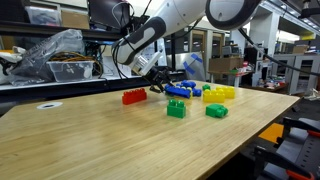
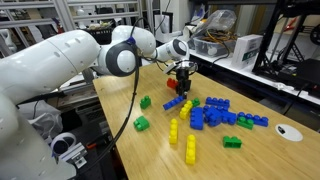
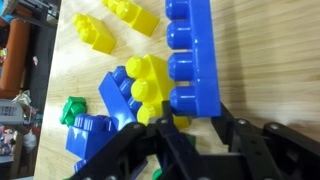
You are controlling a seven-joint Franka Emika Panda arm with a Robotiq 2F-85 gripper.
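My gripper is shut on one end of a long blue brick point(image 3: 192, 50), which stretches away from the fingers in the wrist view. In exterior view 2 the held blue brick point(image 2: 174, 102) shows beside the gripper point(image 2: 182, 94), close over the table. Below and left of it in the wrist view are a yellow brick point(image 3: 150, 82) and another blue brick point(image 3: 117, 98). A red brick point(image 1: 134, 96) lies left of the gripper in exterior view 1. How far the held brick is above the pieces under it, I cannot tell.
Several blue bricks point(image 2: 212, 115) lie grouped on the table in exterior view 2. Loose around them are a yellow brick point(image 2: 190, 151) and a green brick point(image 2: 232, 142). Another green brick point(image 1: 176, 109) is nearer in exterior view 1. The table's left part point(image 1: 60, 135) is largely clear.
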